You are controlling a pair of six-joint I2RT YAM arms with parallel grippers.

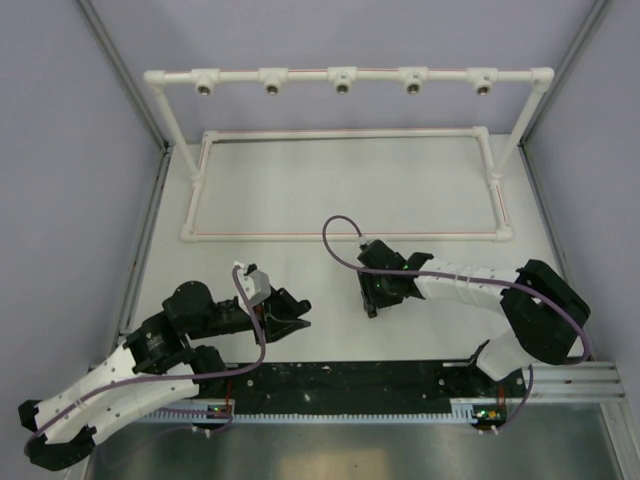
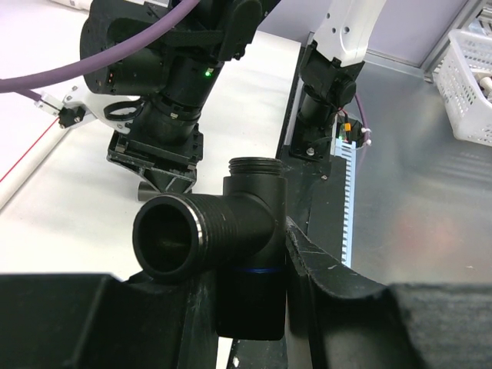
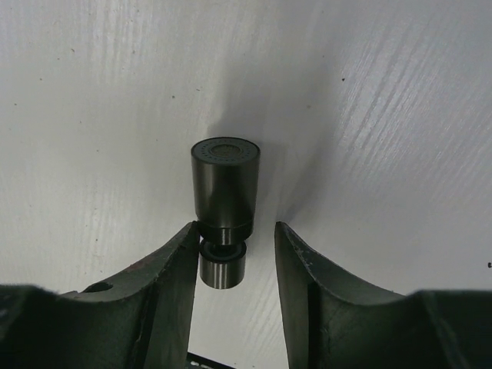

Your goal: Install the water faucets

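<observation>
A black T-shaped faucet body (image 2: 250,223), with a threaded top and a hollow side pipe, is gripped upright by my left gripper. From above, the left gripper (image 1: 300,316) hangs over the front left of the white board. A small black cylindrical faucet part (image 3: 226,181), narrower at its lower end, lies on the white surface in the right wrist view. My right gripper has its fingers parted around that part's narrow end. The left finger (image 3: 181,257) is close against it; a gap shows before the right finger.
A white pipe frame (image 1: 345,237) stands at the back, with several front-facing tee outlets along its raised top bar (image 1: 310,76). A white basket (image 2: 467,92) sits off at the side. The board between the arms is clear.
</observation>
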